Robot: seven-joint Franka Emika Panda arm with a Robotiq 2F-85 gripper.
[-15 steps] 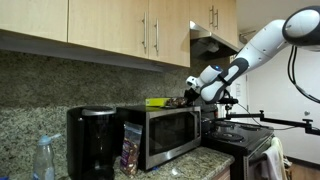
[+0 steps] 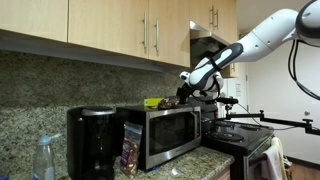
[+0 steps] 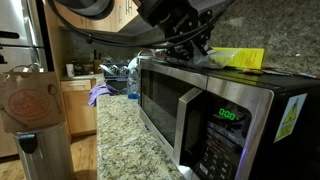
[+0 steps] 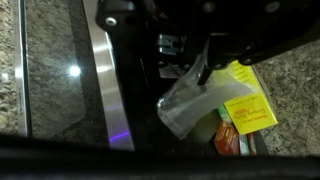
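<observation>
My gripper is over the top of the microwave, shut on a clear, crinkled plastic bag. The bag's loose part spreads below the fingers in the wrist view. Beside it lies a yellow sheet or packet with small print, and an orange-red packet is partly covered. From exterior view 2, the arm hides much of the fingers, while the yellow item shows on the microwave's top.
A black coffee maker, a clear bottle and a bag of food stand left of the microwave. Cabinets hang overhead. The stove is to the right. A paper bag appears in exterior view 2.
Over the last second the arm has lifted and straightened, and the gripper has shifted slightly at the microwave's top. Little else differs from a second ago.
</observation>
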